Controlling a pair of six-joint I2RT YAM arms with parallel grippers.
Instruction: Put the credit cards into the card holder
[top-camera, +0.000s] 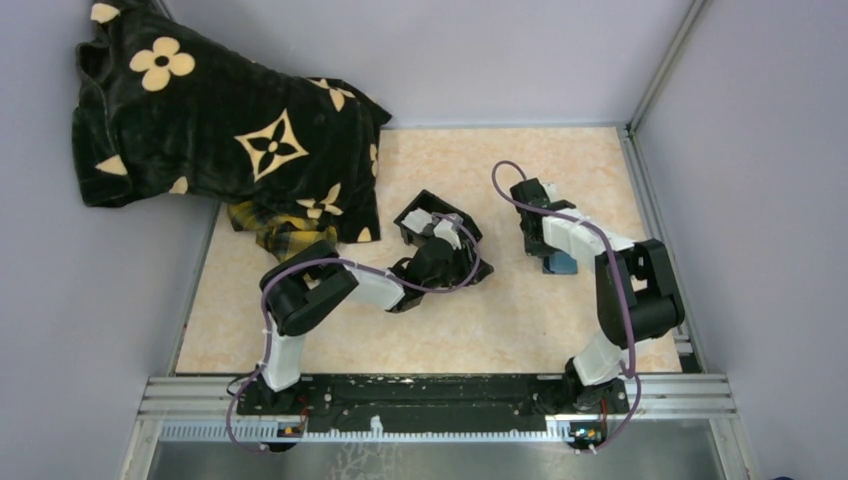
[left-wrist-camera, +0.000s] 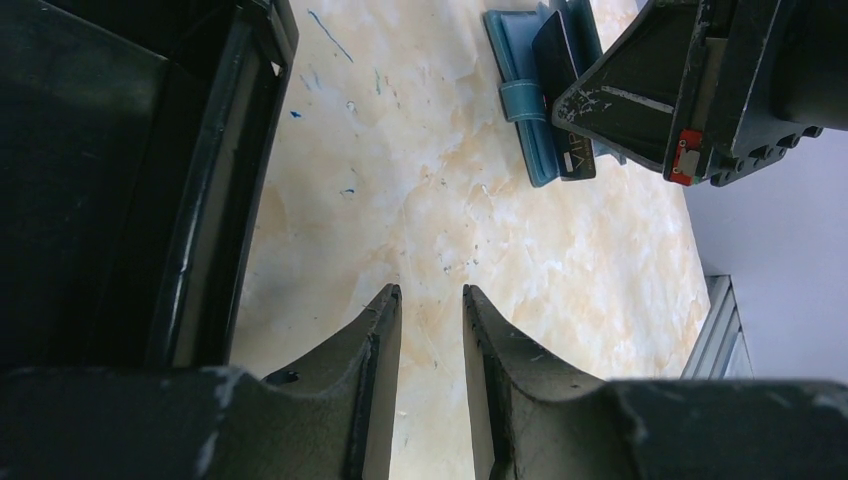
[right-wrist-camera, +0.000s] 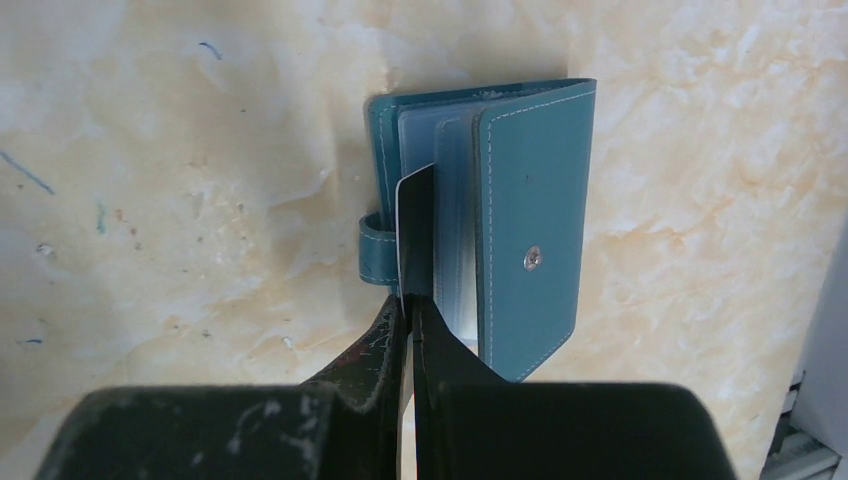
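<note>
The teal card holder (top-camera: 560, 264) lies on the table at right, its flap (right-wrist-camera: 532, 220) on the right in the right wrist view. A black card (right-wrist-camera: 414, 215) stands in its opening, its lower end at the tips of my right gripper, which is shut on it. In the left wrist view the holder (left-wrist-camera: 520, 100) is at the upper right, partly hidden by the right gripper. My left gripper is low at the centre of the table, its fingers a narrow gap apart with nothing visible between them.
A black open box (top-camera: 418, 203) is just behind my left gripper, with its rim (left-wrist-camera: 205, 190) close on the left in that wrist view. A dark patterned blanket (top-camera: 220, 120) covers the back left. The table's front middle is clear.
</note>
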